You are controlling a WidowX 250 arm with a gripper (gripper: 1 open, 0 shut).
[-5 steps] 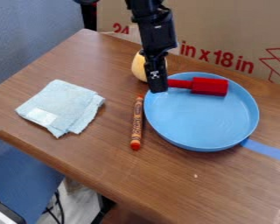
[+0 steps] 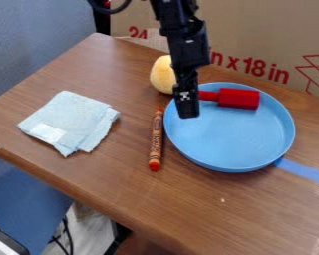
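My gripper (image 2: pixel 186 98) hangs over the left part of a blue plate (image 2: pixel 235 139), its tip by the handle end of a red object (image 2: pixel 237 98) lying on the plate; whether the fingers are open or shut is unclear. An orange crayon (image 2: pixel 156 141) lies left of the plate. A pale yellow round object (image 2: pixel 162 72) stands behind the gripper, partly hidden by it.
A folded light blue cloth (image 2: pixel 72 122) lies on the left of the wooden table (image 2: pixel 149 209). A cardboard box (image 2: pixel 269 45) stands at the back. Blue tape (image 2: pixel 306 171) runs right of the plate. The front of the table is clear.
My gripper is now lower, near the red object's left end. The objects on the table look unchanged.
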